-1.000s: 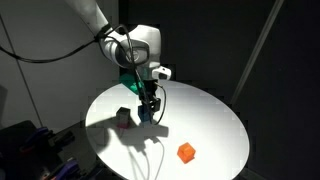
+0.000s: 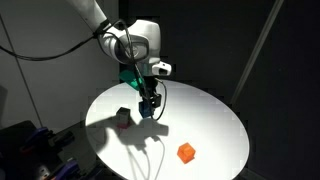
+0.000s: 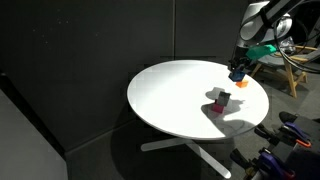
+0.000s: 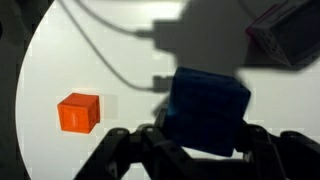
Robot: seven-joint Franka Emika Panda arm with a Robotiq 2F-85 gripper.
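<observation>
A dark blue block-like object fills the middle of the wrist view, with my gripper shut on it. Its lower part is hidden by the dark fingers. In exterior view 2 the blue object hangs at the right side of the white table, below the arm. A shadow falls on the tabletop beside it in the wrist view, and it appears held above the surface.
An orange cube rests on the white round-ended table. A dark box with a pinkish-red side stands close to the held object. Much of the tabletop is bare.
The arm and gripper have risen slightly, and the blue object has come up with them. Orange cube and dark box have stayed in place.
</observation>
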